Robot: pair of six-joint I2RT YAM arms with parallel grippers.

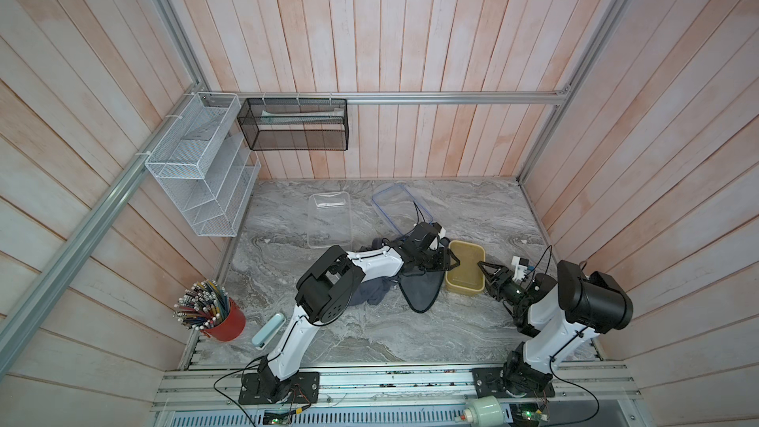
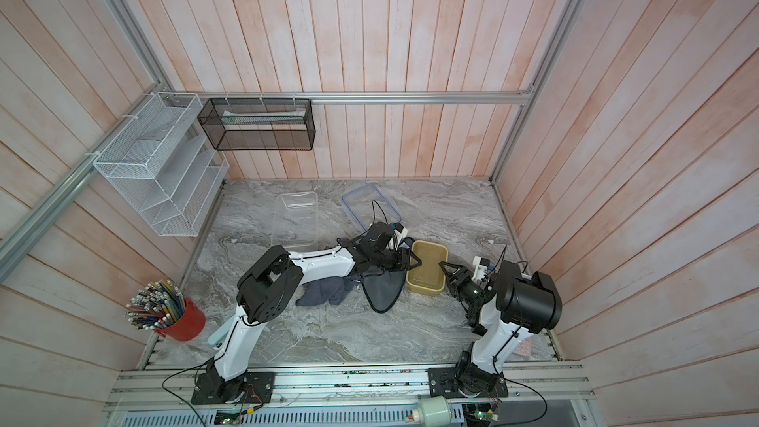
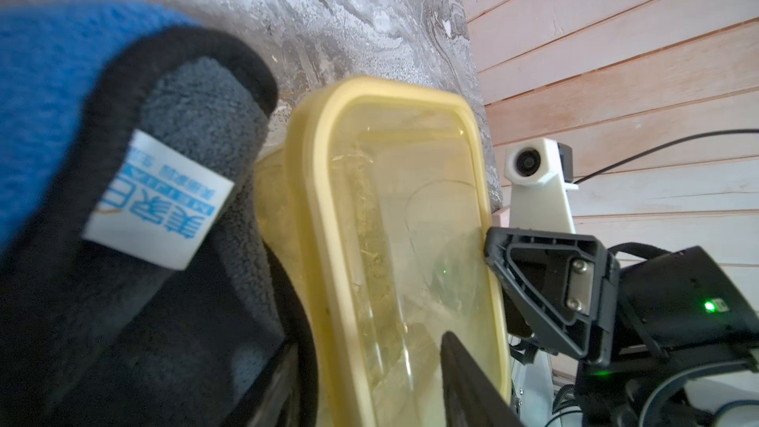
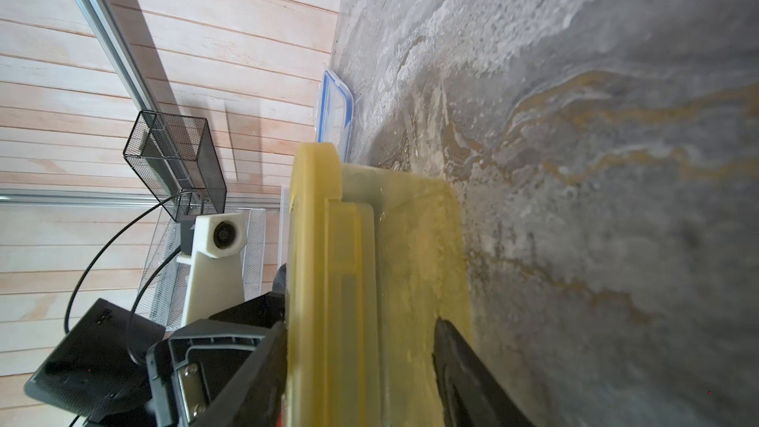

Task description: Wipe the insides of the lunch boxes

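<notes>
A yellow lunch box [image 1: 465,268] stands between my two grippers on the marble top. At its left wall is my left gripper [image 1: 442,259]; in the left wrist view its fingers straddle the yellow rim [image 3: 344,284], with something held, most likely that rim. My right gripper [image 2: 448,273] is at the right wall, fingers apart around the box's yellow side [image 4: 330,292], part open. A grey cloth with blue face [image 3: 63,87] lies left of the box, beside and under my left gripper.
A blue-rimmed box [image 1: 401,204] and a clear box [image 1: 329,219] lie at the back. A red pen cup [image 1: 226,324] stands front left, near a pale blue object [image 1: 269,330]. Wire baskets [image 1: 292,124] hang on the walls. The front middle top is fairly clear.
</notes>
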